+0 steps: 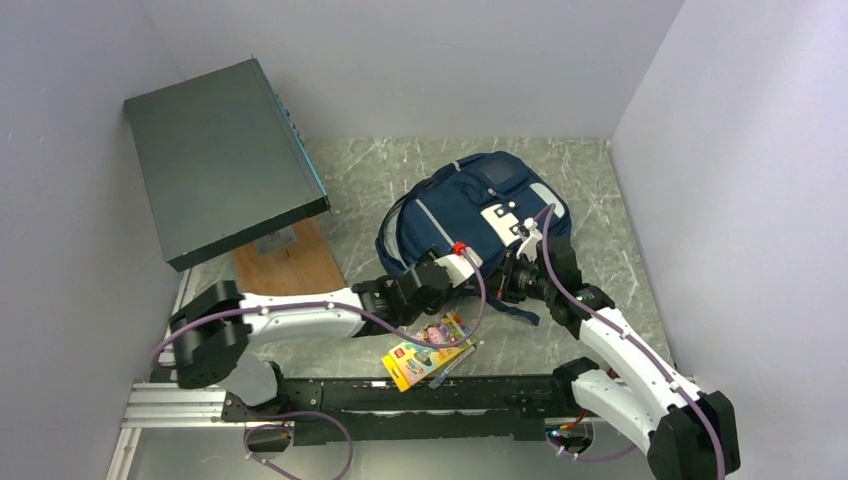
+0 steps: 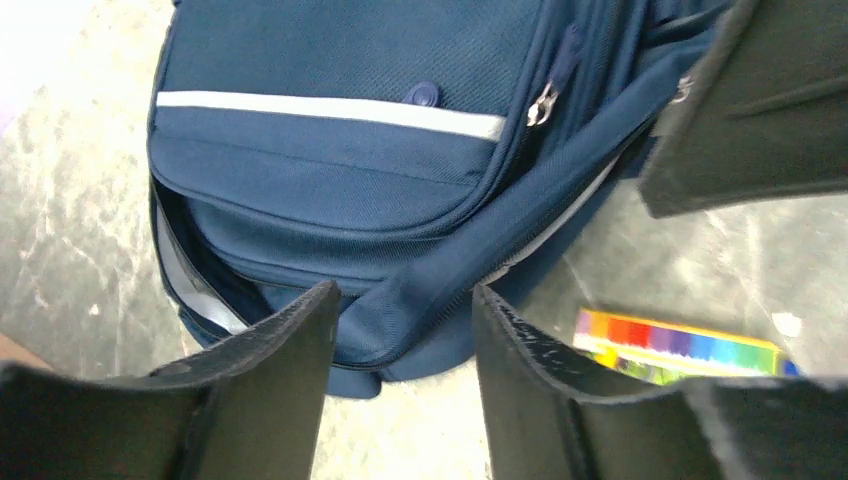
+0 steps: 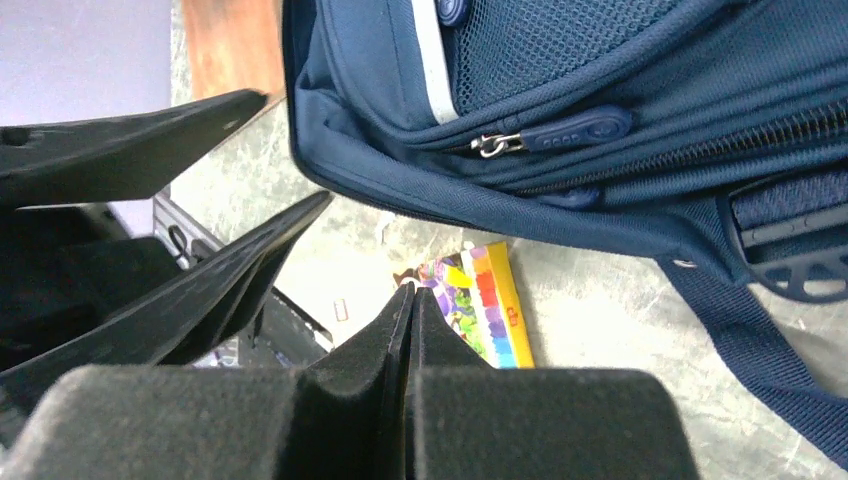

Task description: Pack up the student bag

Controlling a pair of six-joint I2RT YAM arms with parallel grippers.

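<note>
The navy backpack [image 1: 465,215] lies on the grey marbled table, and its opening edge droops nearly closed in the wrist views. At that edge, my left gripper stands open; bag fabric appears beyond the gap between its fingers. My right gripper is shut just in front of the bag, fingertips together and no fabric visible between them. A yellow colourful box [image 1: 408,365] lies flat in front of the bag, partly hidden by the left arm's hose. Beside it is a slim clear item [image 1: 453,366]. The bag's inside is hidden.
A large dark cabinet-like box [image 1: 225,160] stands at the left over a brown wooden board [image 1: 290,262]. Bag straps [image 1: 515,312] trail over the table in front. Walls close in both sides; the table is bare at the right and behind the bag.
</note>
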